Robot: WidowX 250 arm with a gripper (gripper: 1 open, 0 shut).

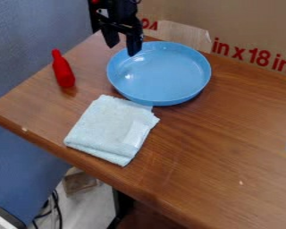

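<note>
The black gripper (121,40) hangs at the top of the view, at the back left edge of a blue plate (160,76); whether its fingers are open or shut is unclear. A red bottle (63,71) stands upright on the left of the table, apart from the gripper. A folded pale blue cloth (111,128) lies in front of the plate.
The wooden table (217,161) is clear on the right and front. A cardboard wall (253,27) stands behind, a blue padded surface (14,54) at the left. Cables show on the floor below.
</note>
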